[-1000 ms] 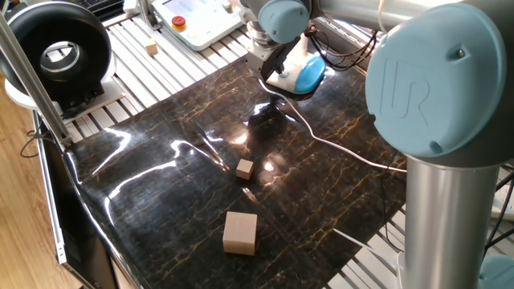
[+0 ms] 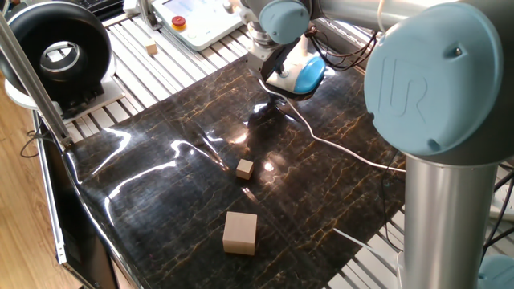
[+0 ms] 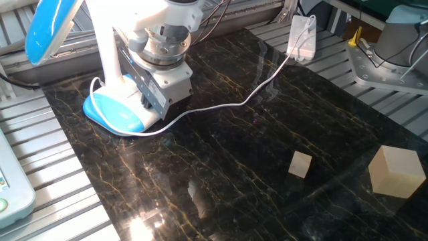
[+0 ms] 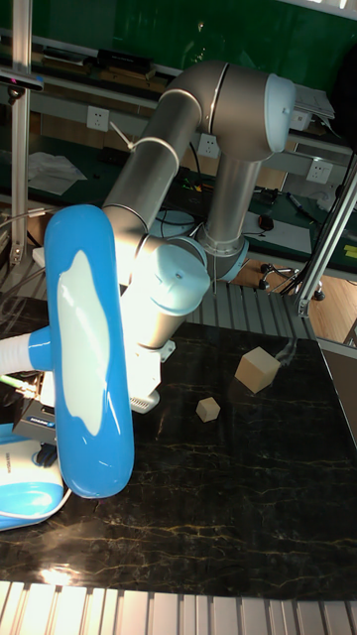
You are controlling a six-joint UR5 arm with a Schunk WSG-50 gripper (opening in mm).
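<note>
A desk lamp with a blue and white base (image 3: pixel 110 110) stands at the edge of the dark marbled sheet. Its blue head (image 4: pixel 90 360) looms large in exterior view 3 and covers much of the wrist there. My gripper (image 3: pixel 159 108) is low beside the lamp's base, pointing downward; whether it touches the base is unclear. Its fingers are mostly hidden, so whether the gripper is open or shut cannot be read. Well away from the gripper, a small wooden block (image 2: pixel 245 168) and a larger wooden cube (image 2: pixel 240 234) rest apart on the sheet.
A white cable (image 3: pixel 221 106) runs from the lamp across the sheet to a power strip (image 3: pixel 302 40). In exterior view 1, a teach pendant (image 2: pixel 197 20), another small block (image 2: pixel 151 46) and a black ring-shaped object (image 2: pixel 88 56) stand on the slats. The sheet's middle is otherwise clear.
Only a very slight leftward shift of the arm's near joint shows in exterior view 1. The gripper, lamp and blocks look unmoved.
</note>
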